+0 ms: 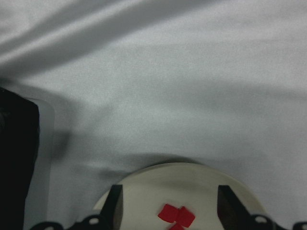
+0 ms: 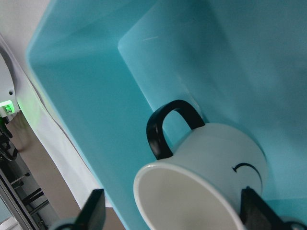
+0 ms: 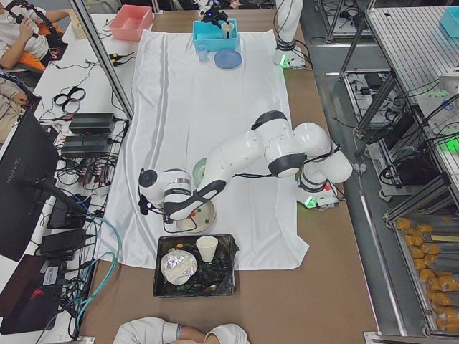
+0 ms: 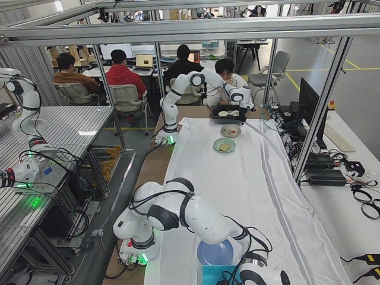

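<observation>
My left gripper stands open over a cream plate holding red pieces, near the black tray with a white cup and a foil-covered round item. A green plate with a yellow piece lies nearby. My right gripper is open at a white mug with a black handle, standing upright in a blue bin; one finger is beside the mug's body.
A blue plate and a small blue cup sit beside the bin. A pink container is off the cloth. The middle of the white cloth is clear.
</observation>
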